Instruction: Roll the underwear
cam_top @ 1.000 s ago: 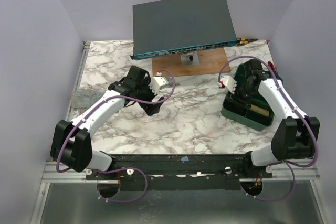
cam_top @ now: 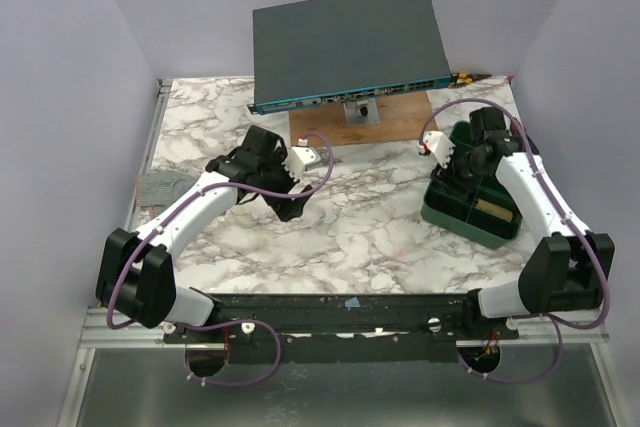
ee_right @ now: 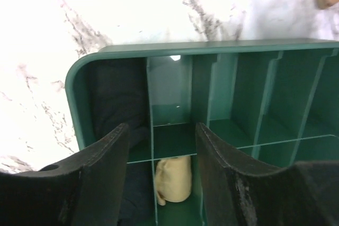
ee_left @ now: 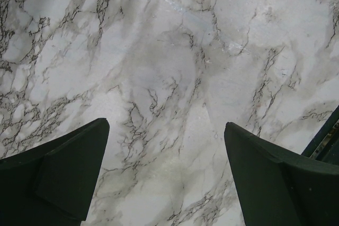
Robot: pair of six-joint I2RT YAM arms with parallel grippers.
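A green divided organizer box [cam_top: 470, 227] stands at the right of the table, with dark folded fabric [ee_right: 119, 96] in its upper-left compartment and more dark fabric in the one below, seen in the right wrist view. My right gripper [cam_top: 450, 172] hangs over the box, fingers parted with nothing visible between them, above the compartment walls. A beige cloth item [ee_right: 173, 178] lies in a lower compartment. My left gripper is open over bare marble table [cam_top: 360, 237], nothing between its fingers.
A dark grey network switch [cam_top: 350, 37] on a stand and wooden board [cam_top: 390, 117] fills the back middle. A grey striped cloth [cam_top: 160, 189] lies at the left. The middle and front of the table are clear.
My right arm has risen over the box compared with a second ago. The left arm has not moved.
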